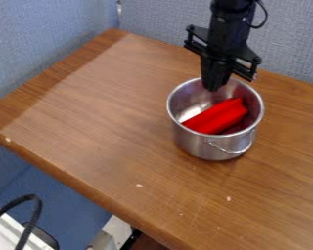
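Observation:
A steel pot [199, 144] stands on the wooden table, right of centre, with a red object [215, 118] lying inside it. My black gripper [214, 78] hangs over the back rim of the pot. It looks shut, with nothing visible between its fingers, though the tips are small in view.
The wooden table [94, 117] is clear to the left and in front. Padded grey-blue walls stand behind and at the left. A black cable and a white object [5, 234] lie off the table at the lower left.

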